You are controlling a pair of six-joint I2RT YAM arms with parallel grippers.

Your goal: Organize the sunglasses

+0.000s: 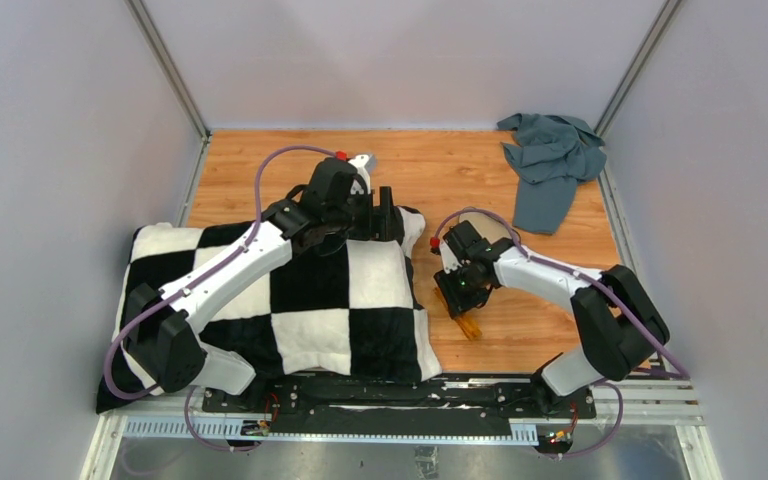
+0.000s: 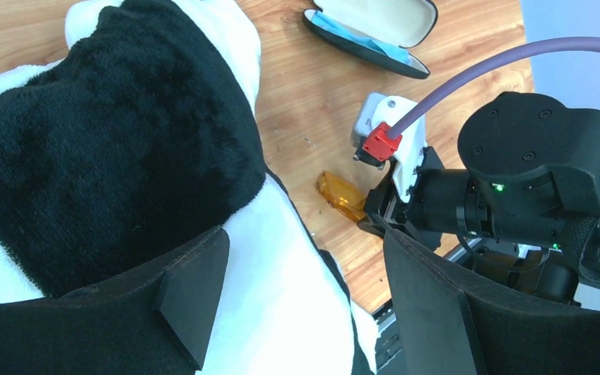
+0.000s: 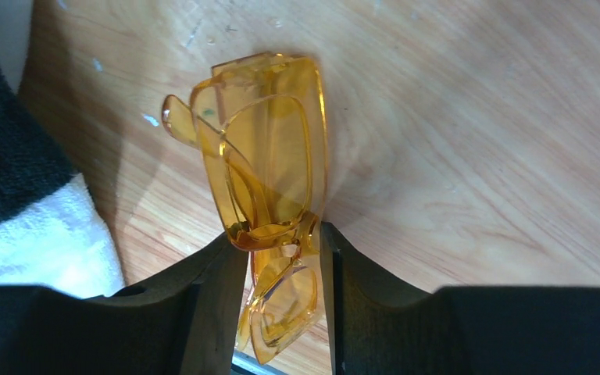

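Note:
Amber see-through sunglasses lie folded on the wooden table; in the top view one end of the sunglasses pokes out below my right gripper. The right wrist view shows the fingers of that gripper part open around the middle of the glasses, close on both sides; whether they grip is unclear. My left gripper stands open above the checkered blanket, nothing between its fingers. An open dark glasses case with a blue cloth inside lies behind the right arm.
The black-and-white blanket covers the left of the table, its edge near the glasses. A grey-green cloth lies at the back right. Bare wood is free at the back middle.

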